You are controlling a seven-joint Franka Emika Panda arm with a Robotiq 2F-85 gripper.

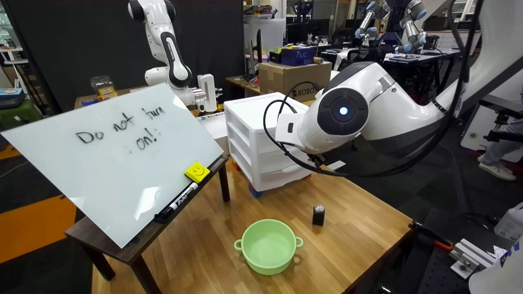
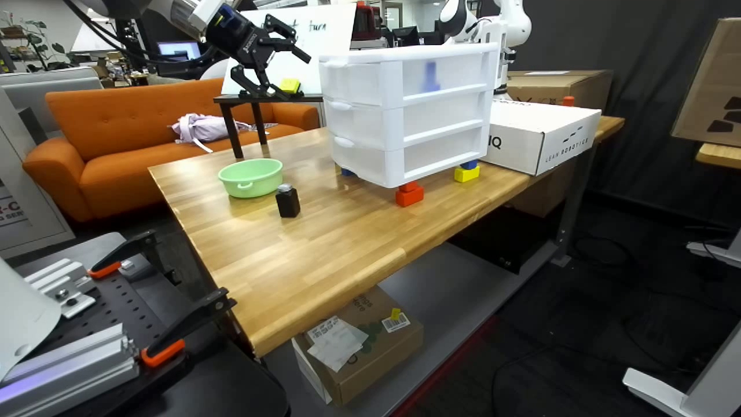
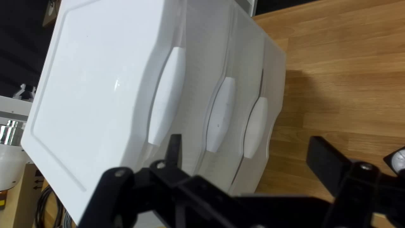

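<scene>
My gripper [image 2: 285, 73] is open, its black fingers spread wide with nothing between them. It hangs above the table in front of the white drawer unit [image 3: 95, 72]. In the wrist view the unit's three drawer handles show: the top handle [image 3: 167, 97], the middle handle [image 3: 221, 114] and the bottom handle [image 3: 256, 127]. All three drawers look shut. In exterior view 1 the fingers are hidden behind the arm. A green two-handled bowl [image 1: 268, 245] stands upright on the wooden table, empty. Near it is a small black shaker [image 1: 318, 215] with a silvery top, also upright.
A whiteboard [image 1: 108, 142] reading "Do not turn on!" leans on a dark stand, with a yellow eraser [image 1: 197, 172] and a marker [image 1: 181, 197] on its ledge. Coloured blocks [image 2: 410, 194] prop up the unit. A white box [image 2: 545, 135] sits behind it. The table's front stretch is bare.
</scene>
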